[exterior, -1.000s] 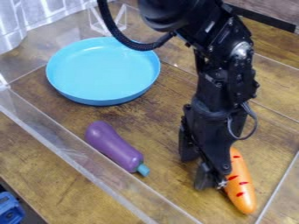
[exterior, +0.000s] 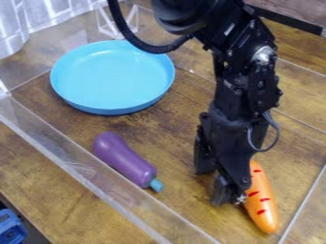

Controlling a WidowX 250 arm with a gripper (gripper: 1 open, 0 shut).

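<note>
The black gripper (exterior: 224, 176) hangs low over the wooden table at the right of the camera view, right at an orange toy carrot (exterior: 261, 205) with red marks, which lies partly behind it. Whether its fingers are open or shut, and whether they touch the carrot, I cannot tell. A purple toy eggplant (exterior: 121, 158) with a teal tip lies to the left of the gripper, apart from it.
A blue plate (exterior: 112, 76) rests at the back left. A clear plastic wall (exterior: 57, 148) runs along the left and front. A small blue object (exterior: 8, 229) is at the lower left corner. Bare table lies between plate and eggplant.
</note>
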